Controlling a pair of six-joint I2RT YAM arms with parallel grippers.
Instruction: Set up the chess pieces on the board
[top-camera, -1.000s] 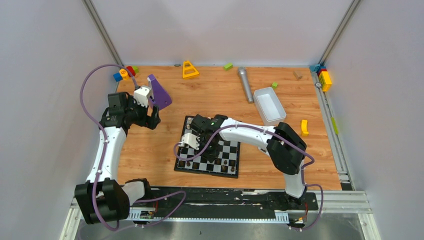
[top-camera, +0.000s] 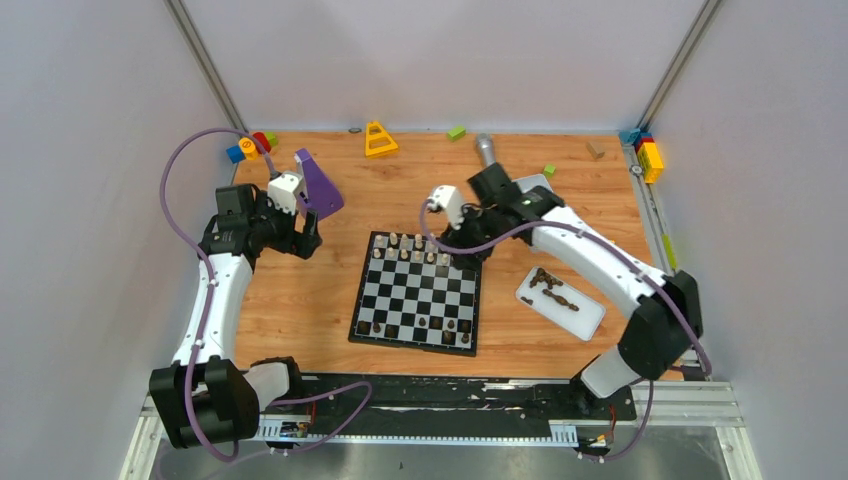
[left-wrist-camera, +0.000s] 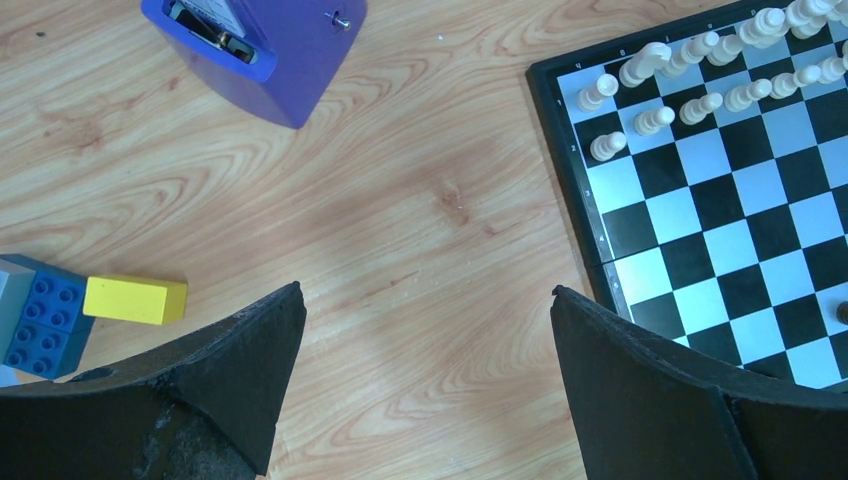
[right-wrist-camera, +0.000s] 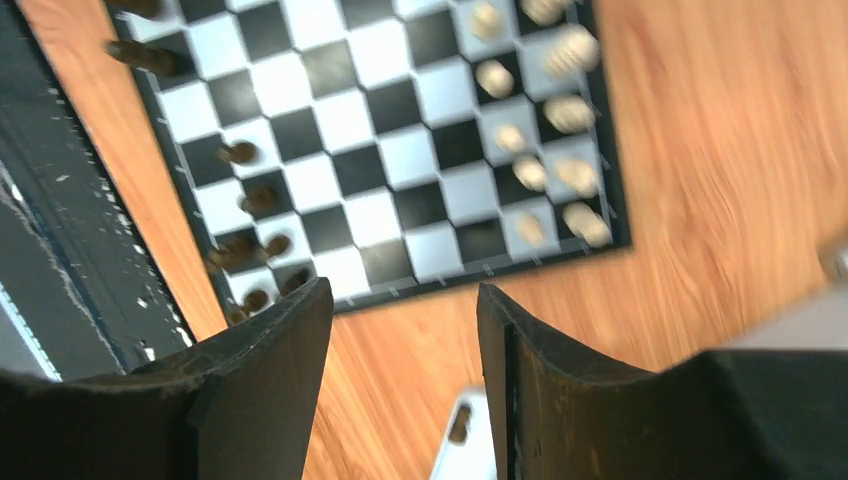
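The chessboard lies at the middle of the table. White pieces stand in two rows along its far side; in the left wrist view a white pawn marks the near left end. Several brown pieces stand along the near edge, with empty squares among them; the right wrist view shows brown pieces blurred. More brown pieces lie in a white tray lid right of the board. My right gripper is open above the board's right side, empty. My left gripper hangs open left of the board, empty.
A purple stand is close behind the left gripper. Coloured blocks sit at the left edge. A grey cylinder and a white box are behind the right arm. Bare table lies left of the board.
My right arm has swung from over the board's near left part up and to the right, uncovering most of the far white pieces and the tray lid. The left arm has stayed still.
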